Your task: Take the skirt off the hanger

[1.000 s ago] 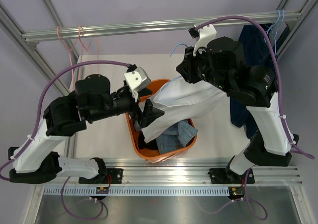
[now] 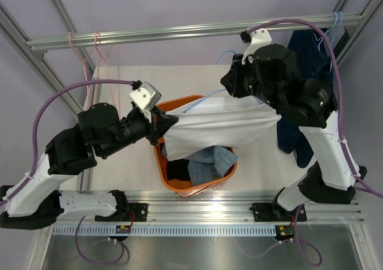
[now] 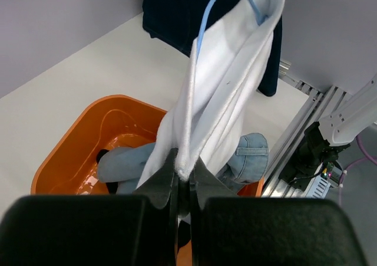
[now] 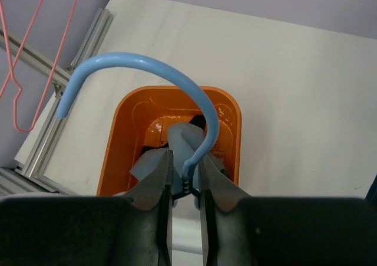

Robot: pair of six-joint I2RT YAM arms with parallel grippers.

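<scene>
A white skirt (image 2: 218, 123) stretches between the two arms on a blue hanger (image 2: 206, 96). My left gripper (image 2: 161, 120) is shut on the skirt's left end; in the left wrist view the fabric (image 3: 212, 83) runs up from its fingers to the hanger arms. My right gripper (image 2: 230, 78) is at the hanger's hook (image 4: 156, 65), whose neck sits between its fingertips in the right wrist view. Part of the skirt is hidden behind the right arm.
An orange bin (image 2: 170, 180) holding jeans (image 2: 209, 165) lies below the skirt. A metal rail (image 2: 155, 33) runs across the back, with empty pink hangers (image 2: 96, 45) at left and dark navy garments (image 2: 299, 144) at right.
My left gripper shut on the skirt and moved left, pulling it more taut. My right gripper moved slightly right and up with the hanger.
</scene>
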